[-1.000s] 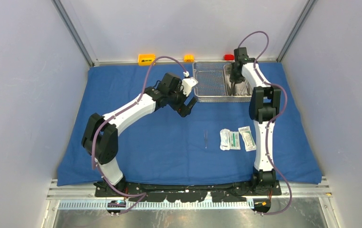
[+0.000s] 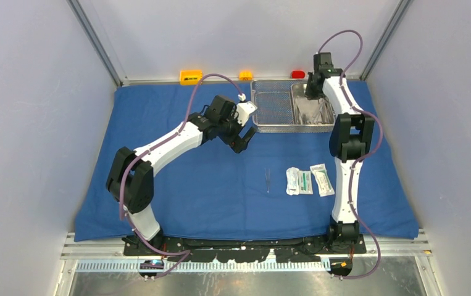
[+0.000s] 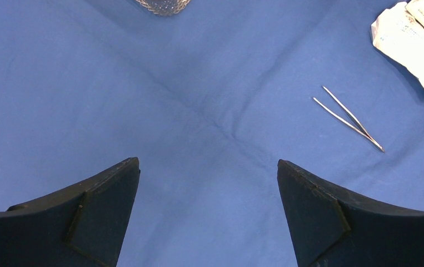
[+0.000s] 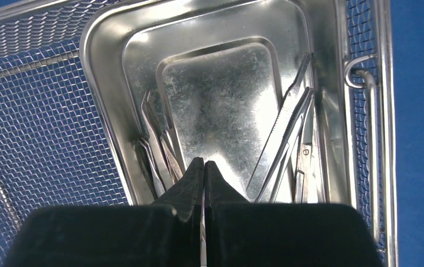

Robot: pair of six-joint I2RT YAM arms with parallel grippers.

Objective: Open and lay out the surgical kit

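Note:
My right gripper is shut above the steel tray (image 4: 332, 150). No instrument shows between its fingertips, though a thin pale sliver is visible lower along the seam. At the tray's left side lie tweezers (image 4: 153, 125) and other slim tools, partly hidden by the fingers. Forceps (image 4: 285, 114) and a hinged instrument (image 4: 306, 153) lean along the right side. My left gripper stands open and empty over the blue cloth. Tweezers (image 3: 359, 125) rest on that cloth, with a white packet (image 3: 409, 47) to their right. Another white packet (image 2: 322, 179) lies to the right.
A wire-mesh basket (image 2: 274, 129) holds the tray in its right part; its left part is empty. Yellow bins (image 2: 191, 77) and a red bin (image 2: 298, 74) stand at the back wall. The left side of the cloth (image 2: 202, 191) is clear.
My right gripper has shifted right.

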